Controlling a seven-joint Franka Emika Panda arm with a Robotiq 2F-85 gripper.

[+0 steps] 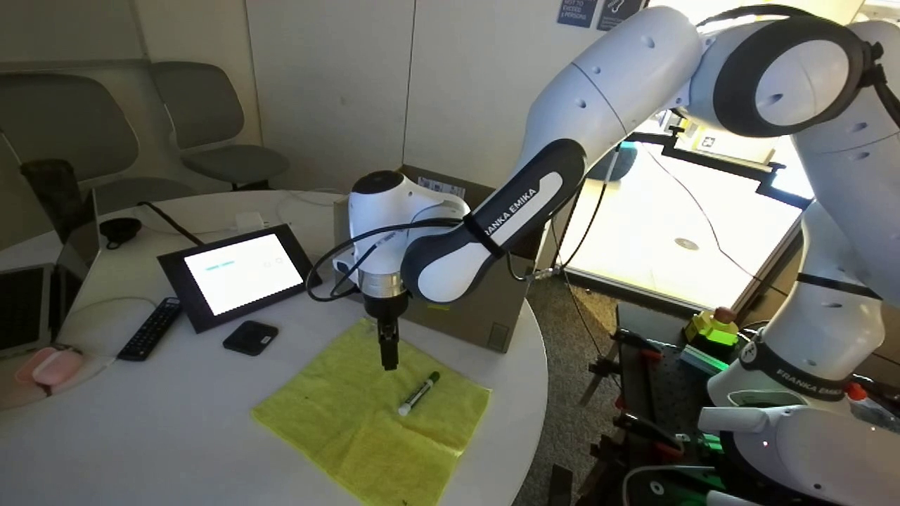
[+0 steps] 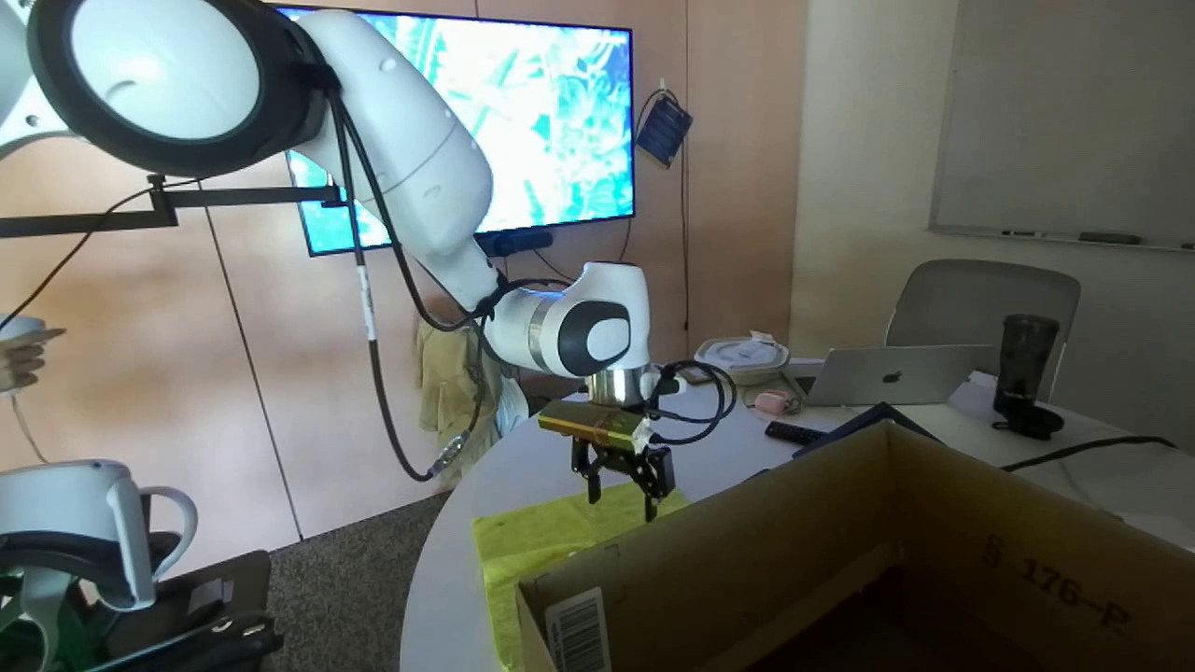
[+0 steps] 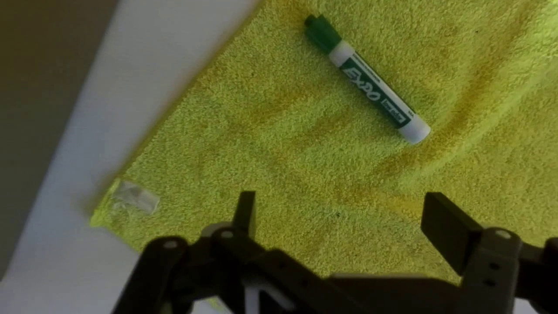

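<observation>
A green-capped white Expo marker lies on the yellow cloth, in the upper middle of the wrist view. My gripper hangs over the cloth with its fingers wide apart and only cloth visible beneath the gap. In exterior view 1 the marker rests to the right of and nearer the camera than my gripper, apart from it. Exterior view 2 shows the gripper pointing down above the cloth, beyond the cardboard box; the marker cannot be made out there.
An open cardboard box stands right beside the cloth, close behind the gripper. A lit tablet, a black square device and a remote occupy the table's left part. The table's front left is clear.
</observation>
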